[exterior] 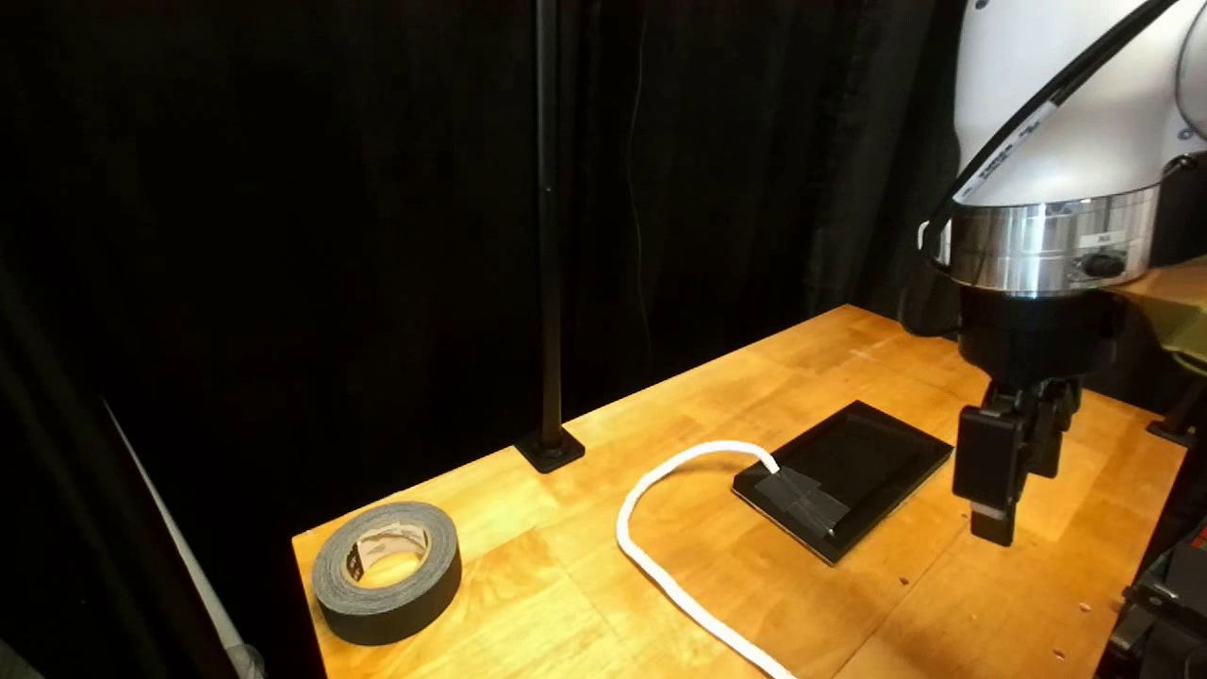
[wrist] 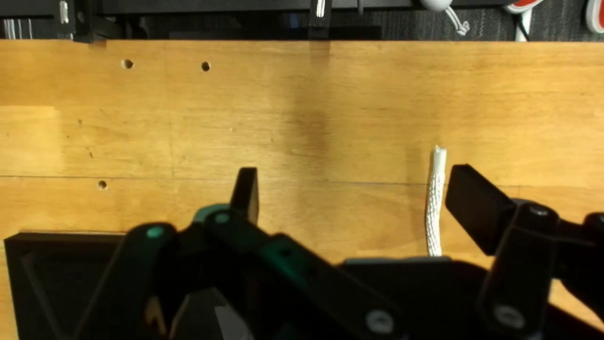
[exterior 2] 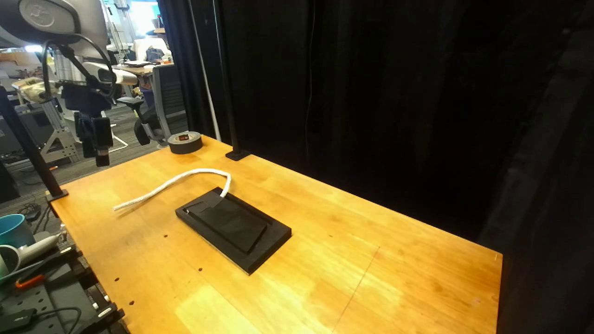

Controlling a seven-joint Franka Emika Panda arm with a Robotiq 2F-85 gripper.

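A white rope [exterior: 651,566] curves over the wooden table, one end fastened by dark tape to a flat black board [exterior: 866,453]. Its loose end [wrist: 436,195] lies on the bare wood in the wrist view, left of the right-hand finger. My gripper [exterior: 1020,504] hangs pointing down, clear of both board and rope. In the wrist view, the fingers stand wide apart with table and the rope's loose end visible below, the gripper open and empty. Exterior view 2 also shows the whole rope [exterior 2: 167,185] and the board [exterior 2: 273,245].
A roll of grey tape [exterior: 385,571] rests at a table corner. Thin black posts [exterior: 551,283] [exterior 2: 28,139] rise from the table's edges, and a black curtain [exterior 2: 401,111] stands behind. Much of the table [exterior 2: 334,267] beyond the board is bare.
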